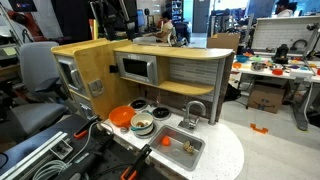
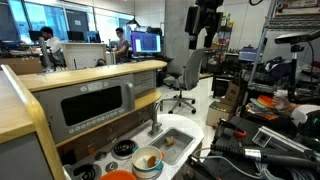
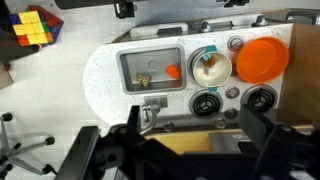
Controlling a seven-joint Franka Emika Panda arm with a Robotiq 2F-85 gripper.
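Observation:
High above a toy kitchen counter, my gripper points down at it, with its dark fingers (image 3: 133, 122) wide apart. Nothing shows between them. In the wrist view the grey sink (image 3: 128, 67) holds a small orange-red item (image 3: 173, 72) and a small yellow-brown item (image 3: 143, 79), lying apart. Beside the sink stands a white pot (image 3: 211, 80) with something small and orange inside. An orange bowl (image 3: 262, 60) lies past the pot, near the counter's end. The gripper (image 2: 201, 43) also hangs well above the counter in exterior view 2.
A silver faucet (image 1: 195, 112) rises behind the sink. Dark burners (image 3: 207, 104) lie behind the pot and bowl. A microwave (image 2: 88, 112) and a wooden shelf (image 1: 185, 87) stand along the back. The white rounded counter end (image 1: 222, 150) is bare.

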